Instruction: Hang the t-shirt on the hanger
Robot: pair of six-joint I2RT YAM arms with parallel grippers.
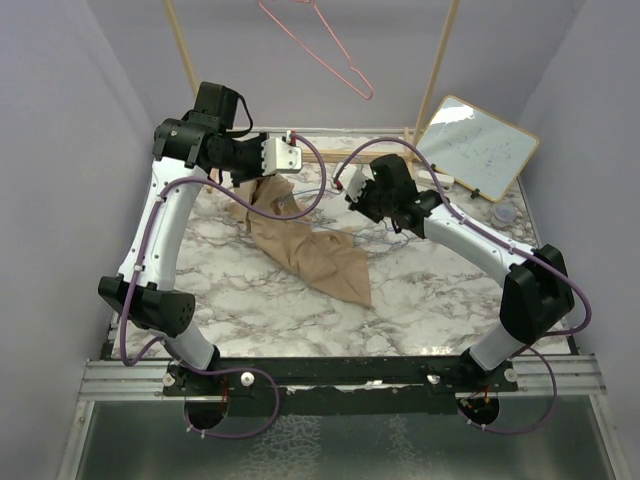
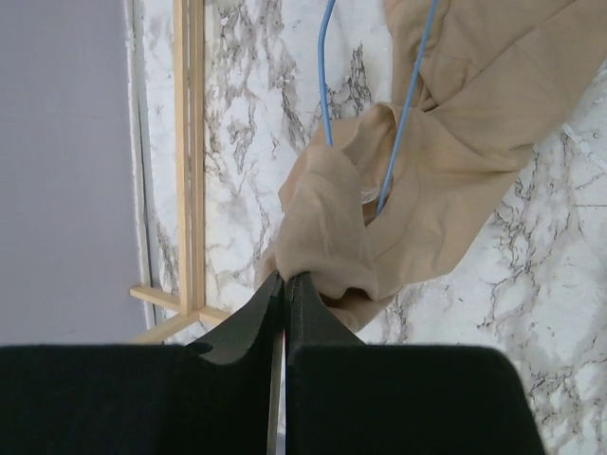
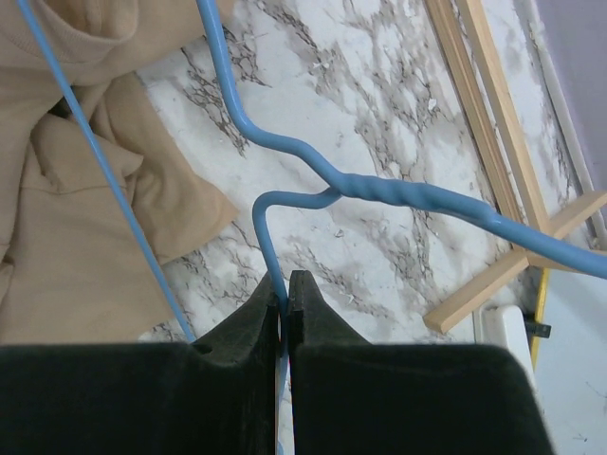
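The tan t-shirt (image 1: 310, 255) lies bunched on the marble table. Its upper part is raised at my left gripper, which is shut, with tan cloth (image 2: 322, 223) at its fingertips; a blue hanger (image 2: 408, 109) reaches into that cloth. My right gripper is shut on a shoulder of the blue hanger (image 3: 413, 194), next to its twisted neck, held over the shirt and the bare table, the hanger's bottom bar crossing the shirt in the right wrist view.
A wooden frame (image 1: 328, 156) runs along the back, with a pink hanger (image 1: 355, 85) hanging high above. A whiteboard (image 1: 470, 145) and a small container (image 1: 504, 213) sit at back right. The front table is clear.
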